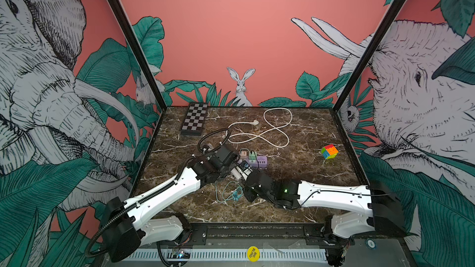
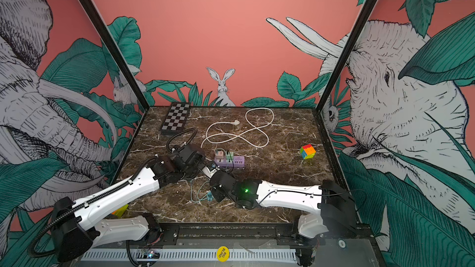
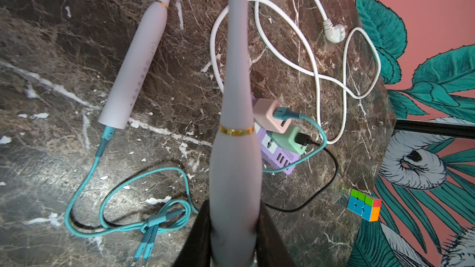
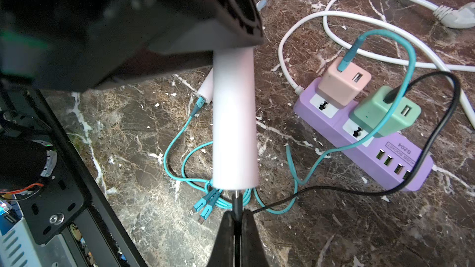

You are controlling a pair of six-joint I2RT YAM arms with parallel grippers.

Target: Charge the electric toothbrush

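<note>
A pale toothbrush (image 3: 233,178) stands in my left gripper, which is shut around its handle. In the right wrist view the flat bottom end of this toothbrush (image 4: 235,133) hangs down from the left gripper's dark body. My right gripper is shut on the black cable's thin plug (image 4: 237,201) just below that end. The metal tip lines up with the handle's base; whether it is inside the socket cannot be told. The black cable (image 4: 321,188) runs from there to a green charger (image 4: 378,111) on the purple power strip (image 4: 341,133).
A second toothbrush (image 3: 133,69) lies on the table, joined to a teal cable (image 3: 81,202). Its bundled coil (image 3: 165,217) lies nearby. A pink charger (image 3: 269,113), white cord (image 3: 311,59), colourful cube (image 1: 329,151) and checkered board (image 1: 195,118) are also here. The right table side is mostly clear.
</note>
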